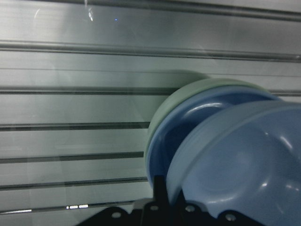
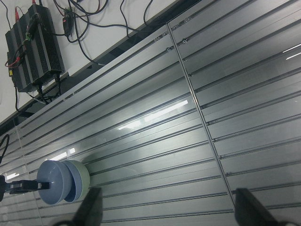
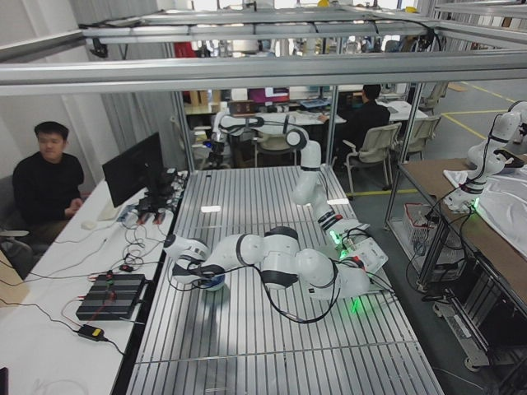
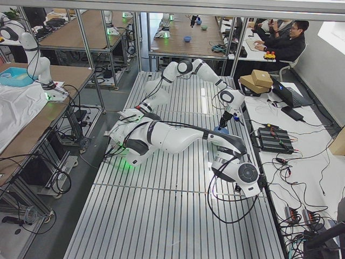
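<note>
In the left wrist view a light blue bowl (image 1: 244, 169) is tilted over a darker blue bowl (image 1: 174, 132), which sits in a pale green bowl (image 1: 162, 106) on the slatted metal table (image 1: 70, 108). My left gripper has its fingers at the light blue bowl's rim, apparently shut on it. The right wrist view shows the same bowls at lower left, with a black gripper at them. My right gripper is high over bare table; only blurred fingertips show at the bottom, far apart.
A side desk with a power unit (image 2: 35, 47), cables and a monitor (image 3: 132, 169) runs along the table's edge, a seated person beside it. Most of the slatted table is clear apart from the two arms.
</note>
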